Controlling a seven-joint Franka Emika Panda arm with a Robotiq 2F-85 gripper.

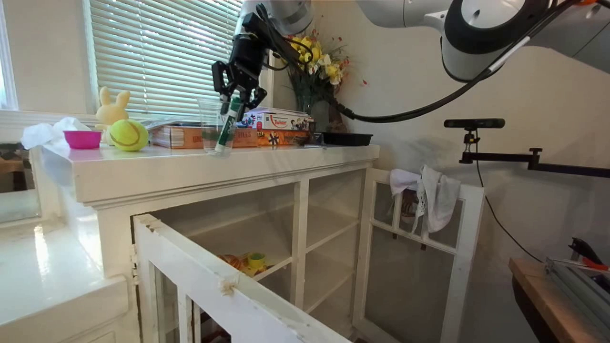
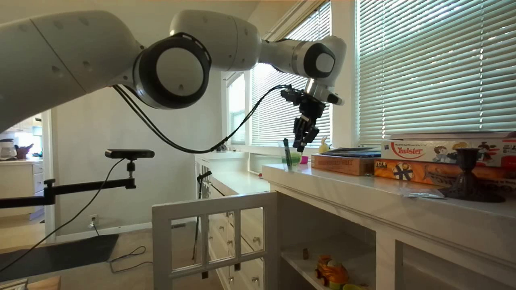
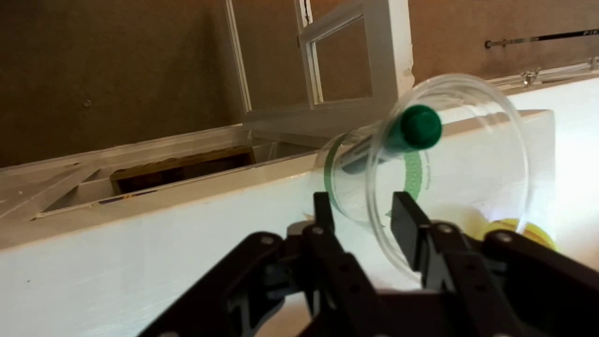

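A clear plastic cup (image 1: 209, 121) with a green band stands at the front edge of the white counter (image 1: 171, 166). Inside leans a green-capped marker (image 1: 229, 126), its cap pointing up past the rim in the wrist view. My gripper is over one side of the cup, its two fingers apart with a clear gap. Between them passes the near rim (image 3: 387, 248); neither finger clearly presses on the wall. In exterior view 1 the gripper (image 1: 234, 105) reaches down at the cup's top, partly behind the marker. Exterior view 2 shows the marker (image 2: 288, 154) upright in the cup.
On the counter are a tennis ball (image 1: 128, 135), a pink bowl (image 1: 83, 140), a bunny figure (image 1: 112, 108) and stacked game boxes (image 1: 283, 121). Below, a cabinet door (image 1: 228, 280) stands swung out. The counter drops off right beside the cup.
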